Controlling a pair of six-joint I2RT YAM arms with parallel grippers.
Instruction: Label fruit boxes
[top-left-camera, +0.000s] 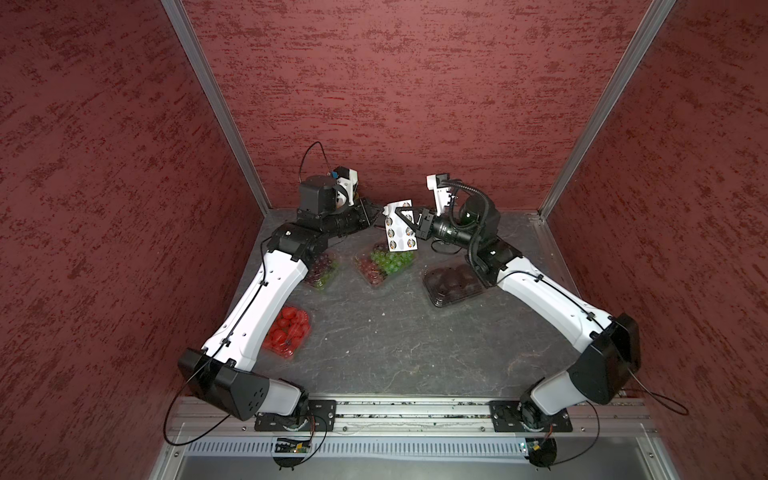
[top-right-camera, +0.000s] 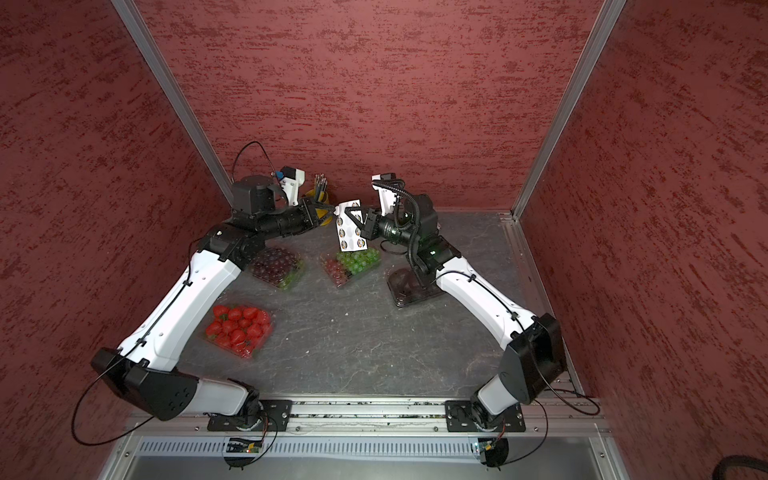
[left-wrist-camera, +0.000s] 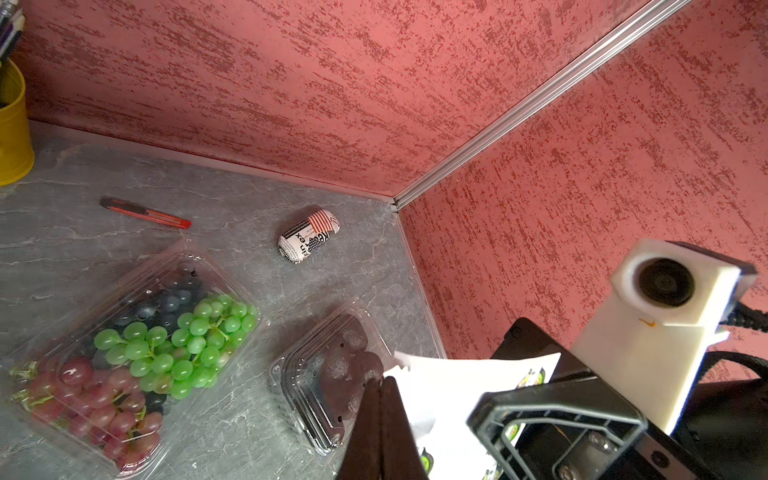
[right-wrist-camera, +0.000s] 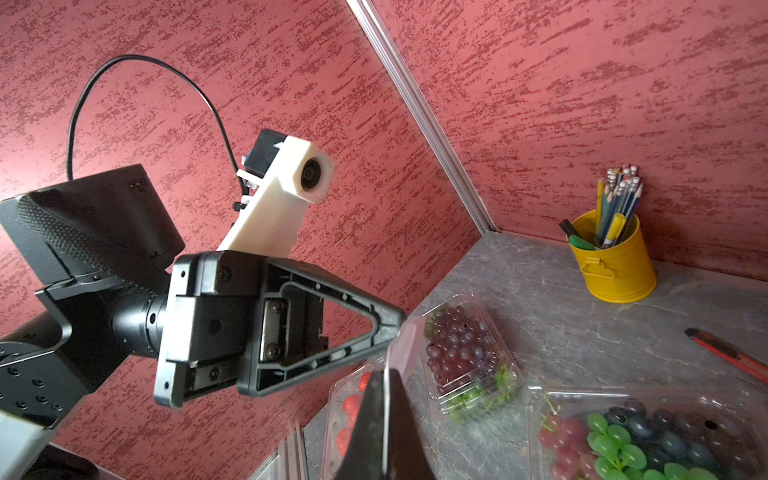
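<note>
A white label sheet (top-left-camera: 401, 228) with round printed fruit stickers hangs upright from my right gripper, which is shut on it; its edge shows as a thin light line between the fingers. My left gripper is shut beside the sheet's torn, curled edge, with nothing visible between its fingertips. Clear boxes lie on the table below: strawberries (top-right-camera: 237, 326), dark grapes with some green (top-right-camera: 276, 265), mixed grapes (left-wrist-camera: 160, 344), and dark round fruit (left-wrist-camera: 348, 364). I cannot make out a label on any box.
At the back stands a yellow bucket (right-wrist-camera: 620, 268) of pencils and markers. A red cutter (left-wrist-camera: 148, 213) and a patterned roll-shaped item (left-wrist-camera: 309, 236) lie near the back wall. The front middle of the table (top-left-camera: 400, 344) is clear.
</note>
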